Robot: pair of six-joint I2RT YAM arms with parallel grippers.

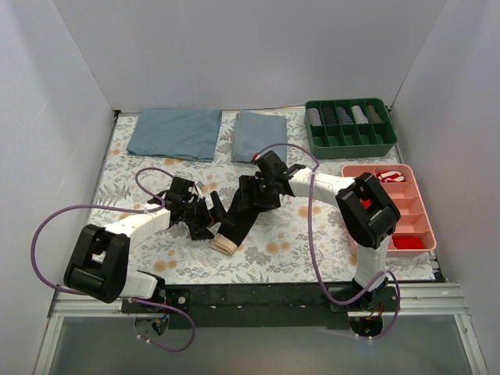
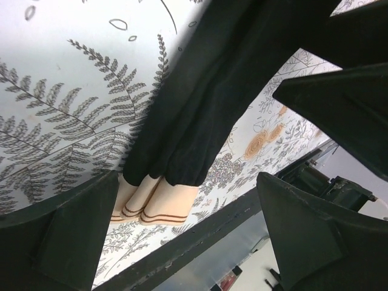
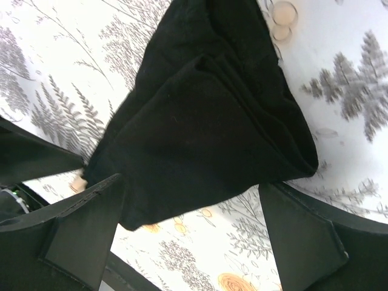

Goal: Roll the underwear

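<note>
The underwear (image 1: 239,224) is a black strip of folded cloth lying slantwise on the table, its beige waistband (image 2: 163,203) at the near-left end. In the left wrist view the band shows several stacked layers between the spread fingers. My left gripper (image 1: 211,216) stands open by that end. At the far end, my right gripper (image 1: 258,193) is open over the cloth. The right wrist view shows the black fabric (image 3: 200,133) bunched and folded between the fingers, which are wide apart. A dark left finger reaches in at that view's left edge.
A green divided box (image 1: 350,147) with rolled items is at the back right. A pink divided bin (image 1: 420,205) with red items stands at the right. Two folded blue-grey cloths (image 1: 176,134) lie at the back.
</note>
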